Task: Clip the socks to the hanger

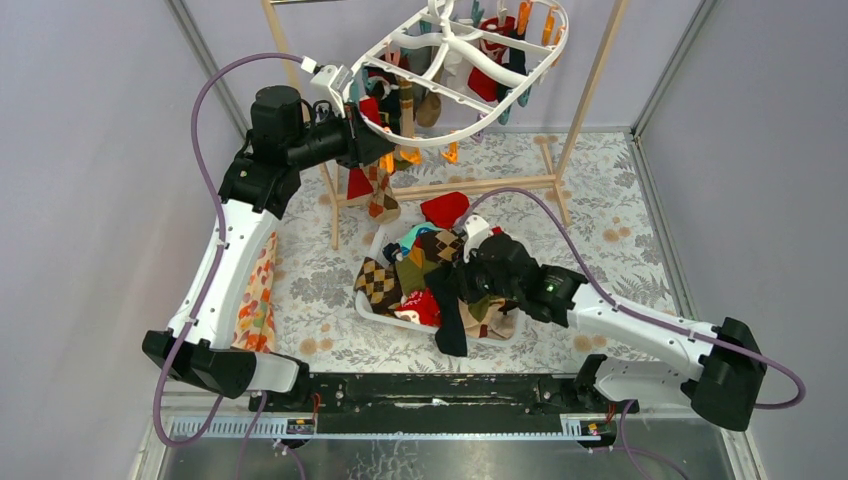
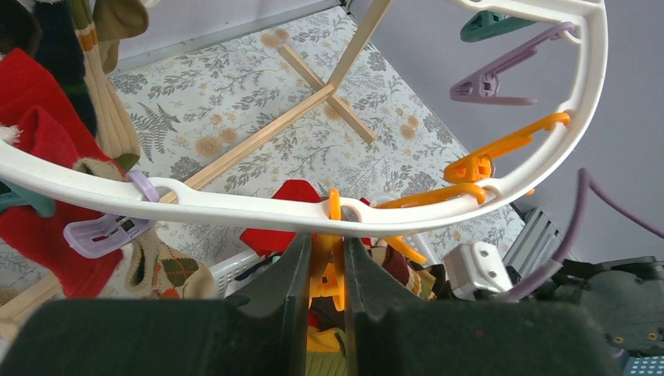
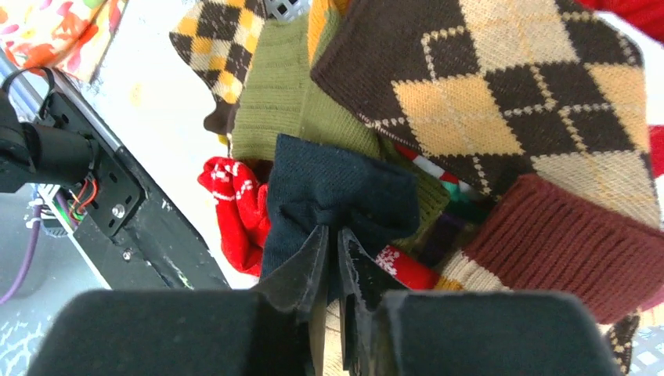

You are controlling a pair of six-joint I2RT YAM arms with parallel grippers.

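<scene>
The white hanger ring [image 1: 480, 130] hangs from a wooden stand, with clipped socks and several clips along it. My left gripper is shut on an orange clip [image 2: 335, 205] at the ring's front left. My right gripper is down in the sock pile, its fingertips close together at a dark navy sock [image 3: 337, 184]; whether cloth is between them is unclear. Brown argyle [image 3: 478, 94], olive and red socks lie around it in the white tub [image 1: 365, 310].
The stand's wooden bar [image 1: 460, 186] runs behind the tub. Patterned orange fabric [image 1: 255, 310] lies at the left. The floor right of the tub [image 1: 620, 260] is clear.
</scene>
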